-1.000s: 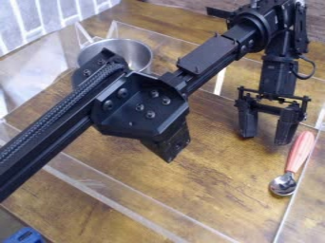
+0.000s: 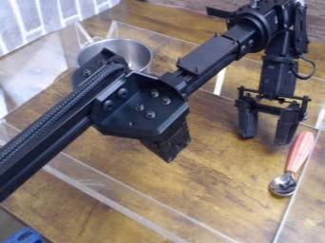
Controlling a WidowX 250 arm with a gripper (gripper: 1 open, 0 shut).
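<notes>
My black gripper (image 2: 267, 127) hangs low over the wooden table at the right, fingers apart and pointing down, with nothing visible between them. Just in front of it and slightly right lies a spoon (image 2: 291, 163) with a pink-red handle and a shiny metal head toward the front. A steel pot (image 2: 125, 51) stands at the back left, partly hidden behind my arm.
The wooden table (image 2: 165, 190) is clear at the front centre. Transparent panels or edges run along the left, front and right. A blue object (image 2: 15, 233) shows at the bottom left corner. My arm crosses the scene diagonally.
</notes>
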